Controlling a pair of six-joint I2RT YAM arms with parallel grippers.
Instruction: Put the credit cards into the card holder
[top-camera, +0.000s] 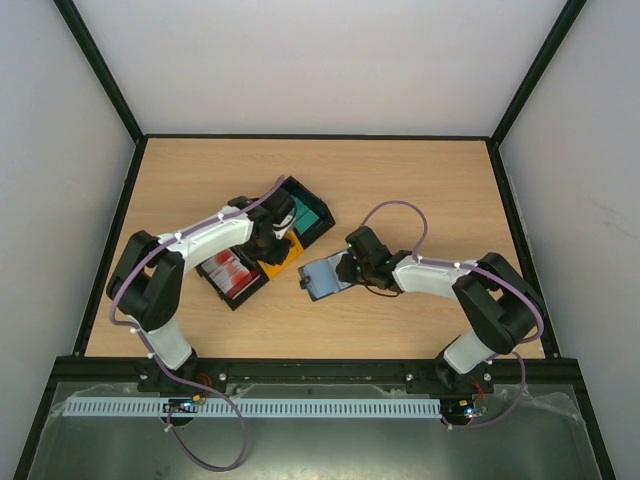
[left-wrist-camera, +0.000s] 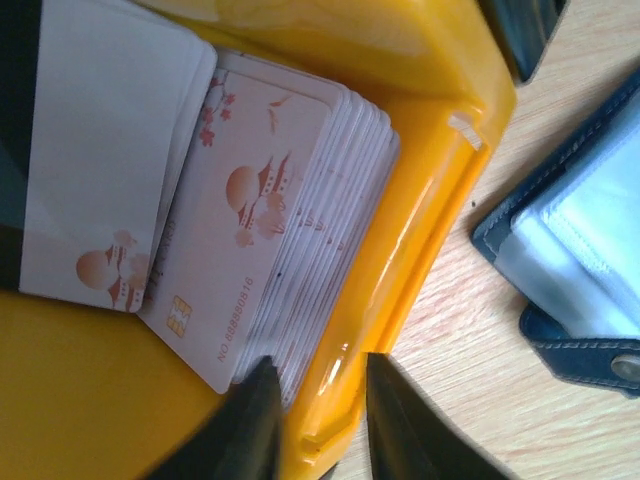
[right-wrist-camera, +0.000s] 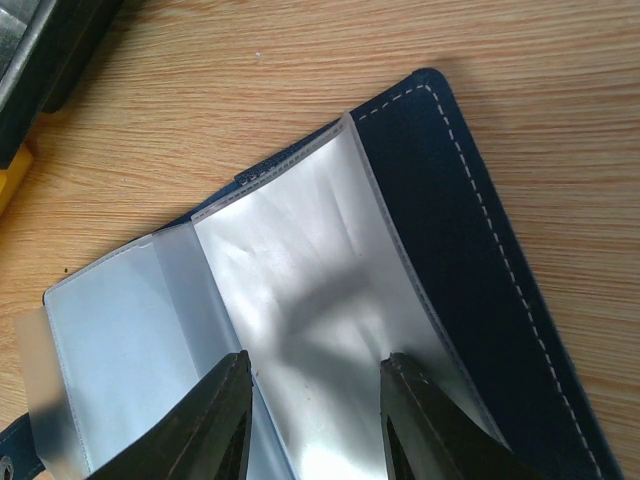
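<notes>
White credit cards (left-wrist-camera: 245, 215) with red flower prints stand stacked in a yellow box (left-wrist-camera: 425, 170) in the left wrist view. More cards (left-wrist-camera: 110, 170) lean at its left. My left gripper is over the box's near side, its blurred fingers some way apart with the yellow rim showing between them; whether they hold anything is unclear. The dark blue card holder (right-wrist-camera: 515, 250) lies unfolded on the table, with a clear sleeve (right-wrist-camera: 300, 240) and a pale blue leaf (right-wrist-camera: 125, 330). Above that sleeve my right gripper is open, nothing visible between its fingers.
The yellow box sits in a black divided tray (top-camera: 240, 302), between red-and-white items (top-camera: 230, 275) and a green compartment (top-camera: 306, 216). Bare wooden table (top-camera: 430, 170) surrounds the tray and holder, with free room at the back right.
</notes>
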